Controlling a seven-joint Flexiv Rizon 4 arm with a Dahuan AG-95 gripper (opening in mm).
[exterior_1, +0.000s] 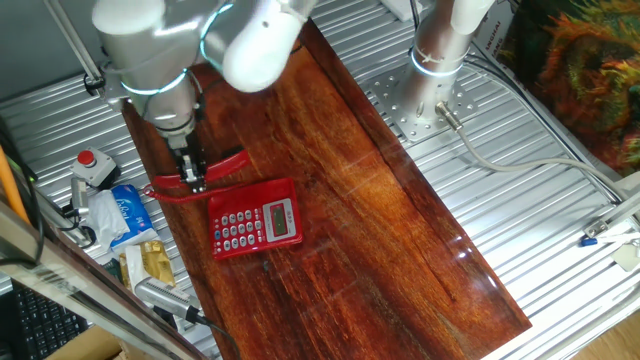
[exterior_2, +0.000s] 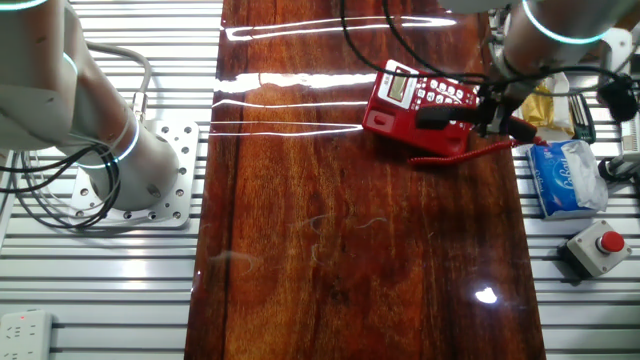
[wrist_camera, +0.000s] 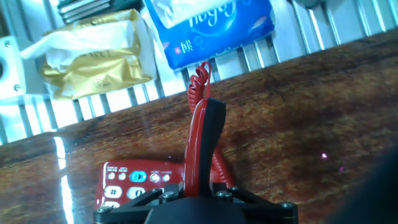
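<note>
A red telephone base (exterior_1: 285, 192) with a keypad and small display lies on the wooden table. My gripper (exterior_1: 195, 186) is shut on the middle of the red handset (exterior_1: 237, 161), which hangs raised just off the base's edge in exterior view 1. From exterior view 2 the handset (exterior_2: 440, 116) looks dark and overlaps the base (exterior_2: 402, 124) below it. In the wrist view the handset (wrist_camera: 198, 140) runs lengthwise out of the gripper, partly covering the base (wrist_camera: 115, 171). A coiled red cord (wrist_camera: 196, 86) leads from its far end.
Past the table edge lie a blue tissue pack (exterior_1: 131, 214), a gold tissue pack (exterior_1: 156, 262) and a red-topped button box (exterior_1: 94, 167). The wooden table (exterior_1: 370, 230) is clear on the arm base's side.
</note>
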